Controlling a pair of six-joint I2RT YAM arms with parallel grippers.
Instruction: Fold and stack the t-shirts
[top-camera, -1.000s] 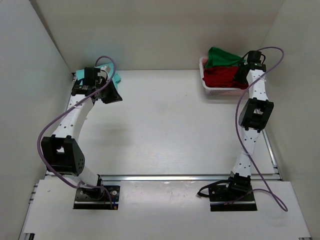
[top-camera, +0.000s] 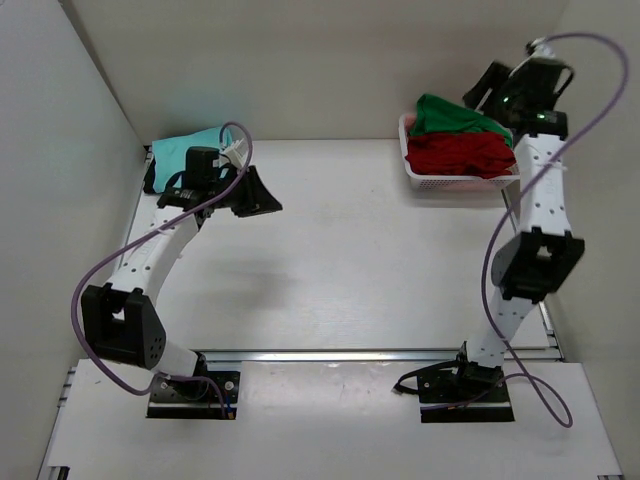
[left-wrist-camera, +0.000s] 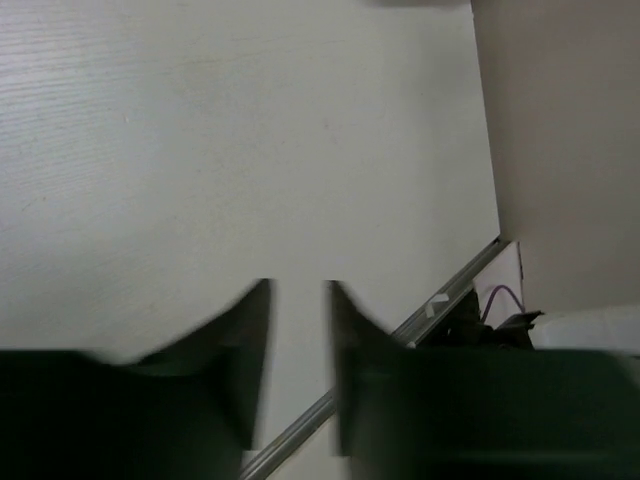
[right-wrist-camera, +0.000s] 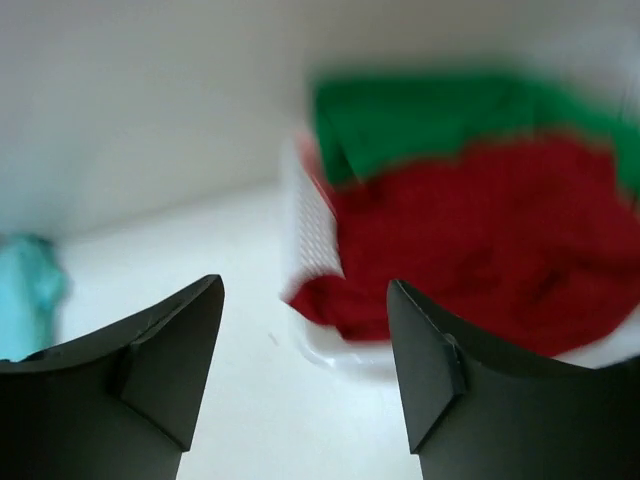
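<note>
A white basket (top-camera: 440, 184) at the back right holds a green shirt (top-camera: 450, 117) and a red shirt (top-camera: 458, 155), both crumpled. Above its back right corner is my right gripper (top-camera: 482, 88). In the right wrist view its fingers (right-wrist-camera: 165, 350) are spread wide with no cloth between them, and the red shirt (right-wrist-camera: 480, 235) and green shirt (right-wrist-camera: 430, 120) appear blurred beyond. At the back left lies a turquoise shirt (top-camera: 178, 152), partly covered by the left arm. My left gripper (top-camera: 268, 208) hangs over bare table with a narrow empty gap between its fingers.
The middle of the white table (top-camera: 320, 260) is clear. Walls (top-camera: 310, 70) close in the back and both sides. A metal rail (top-camera: 345, 355) runs along the front edge, and purple cables loop along both arms.
My right gripper left the basket and rose over its rear corner. The left gripper has shifted right, away from the turquoise shirt. The shirts look unmoved.
</note>
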